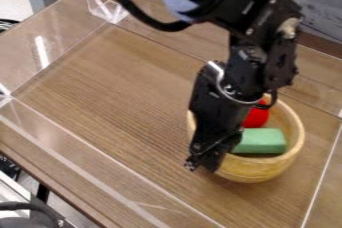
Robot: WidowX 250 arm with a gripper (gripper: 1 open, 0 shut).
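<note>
My gripper point(202, 150) is low at the near left rim of a wooden bowl point(271, 172), fingers pointing down. It is shut on the bowl's rim, as far as the dark fingertips show. Inside the bowl lie a green block point(261, 141) and a red round object point(257, 116), the latter partly hidden behind my gripper.
The wooden table point(94, 92) is clear to the left and front. A pale wall runs along the back right, and a clear plastic item point(107, 2) sits at the far left corner.
</note>
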